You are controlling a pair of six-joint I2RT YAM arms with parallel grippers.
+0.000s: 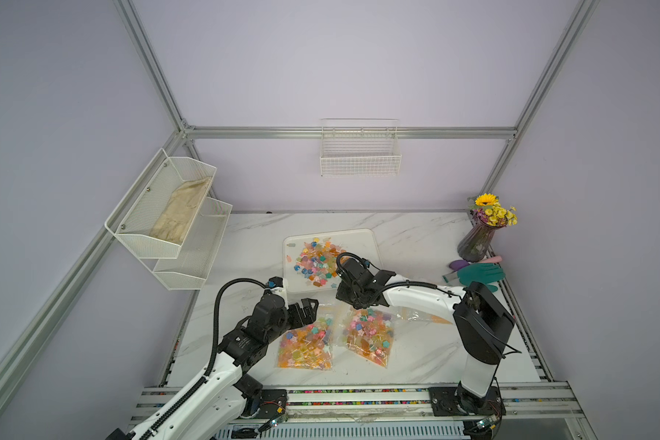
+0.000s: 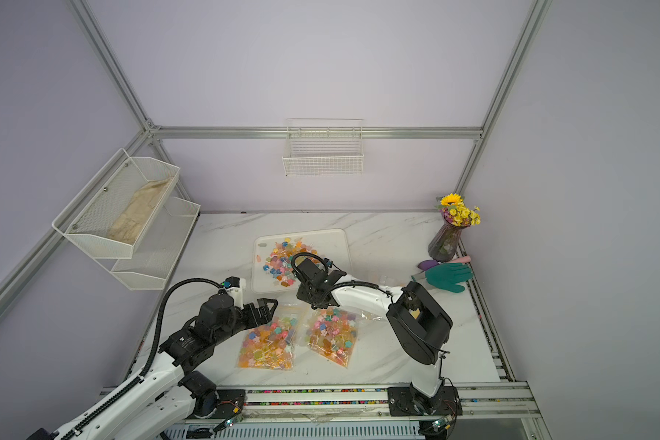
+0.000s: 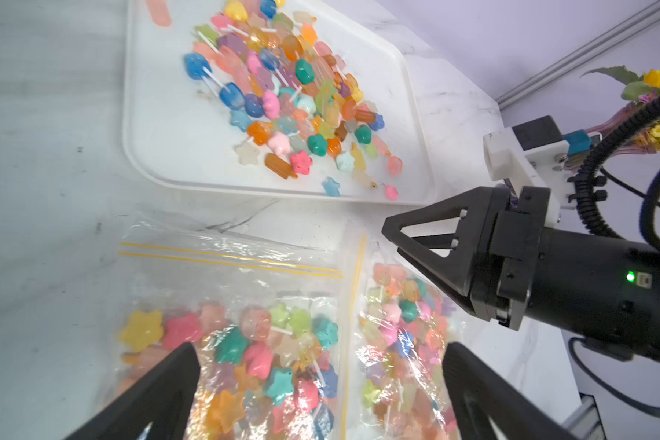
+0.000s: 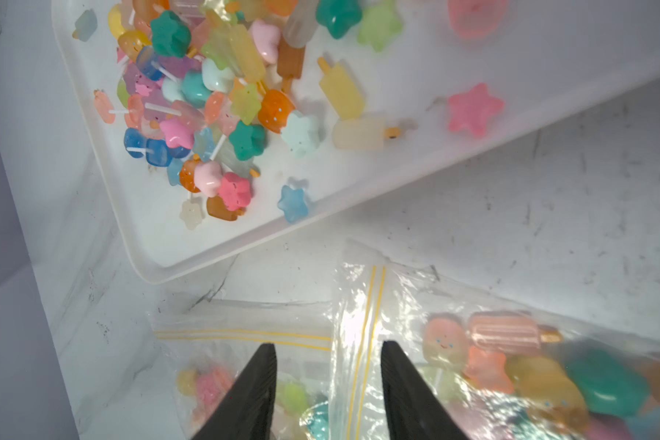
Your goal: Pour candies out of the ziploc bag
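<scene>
Two clear ziploc bags full of candies lie side by side on the table: the left bag (image 1: 305, 346) and the right bag (image 1: 370, 336). Behind them, a white tray (image 3: 145, 132) holds loose candies (image 3: 286, 80). My left gripper (image 1: 308, 311) is raised over the left bag's upper part with its fingers (image 3: 157, 396) spread wide, nothing between them. My right gripper stands open above the bags' seal ends; in the right wrist view its fingers (image 4: 260, 385) straddle the right bag's yellow zip lines, with no bag material clearly gripped. Both bags lie flat.
Toward the right side lie clear empty-looking bags (image 1: 421, 315), partly hidden by my right arm, a teal glove (image 1: 482, 273) and a flower vase (image 1: 478, 240). White mesh shelves (image 1: 165, 220) hang on the left. Table left of the tray is clear.
</scene>
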